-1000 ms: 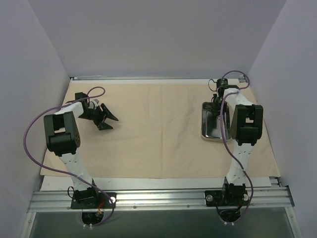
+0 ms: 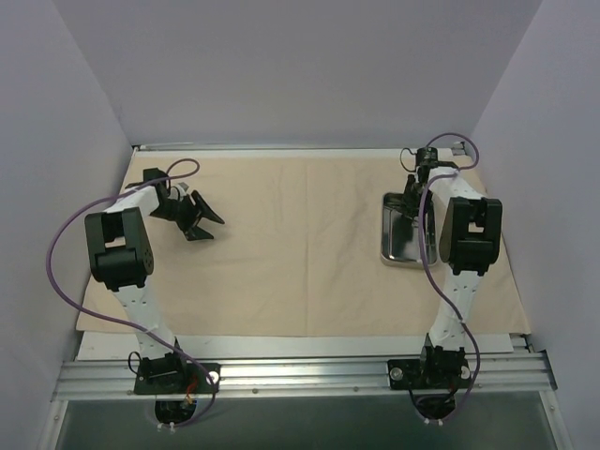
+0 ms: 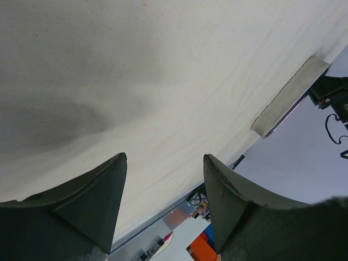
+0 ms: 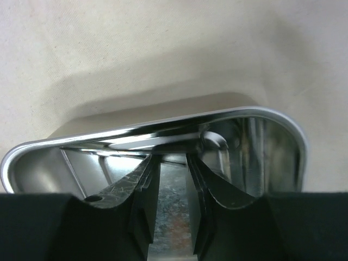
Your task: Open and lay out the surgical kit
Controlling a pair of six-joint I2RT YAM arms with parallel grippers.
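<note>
A steel tray [image 2: 398, 256] lies on the beige cloth at the right, partly covered by my right arm. My right gripper is down inside it near the short back wall, its fingers a little apart. Shiny metal pieces lie along that wall in the right wrist view; whether any sits between the fingertips is unclear. My left gripper [image 2: 202, 216] hangs open over the left part of the cloth, with only bare cloth under it in the left wrist view [image 3: 165, 163].
The cloth [image 2: 300, 244] is clear across the middle and left. Grey walls border both sides and the back. A metal rail runs along the front edge.
My right arm has shifted slightly to the right over the tray since a second ago. The left arm has barely moved.
</note>
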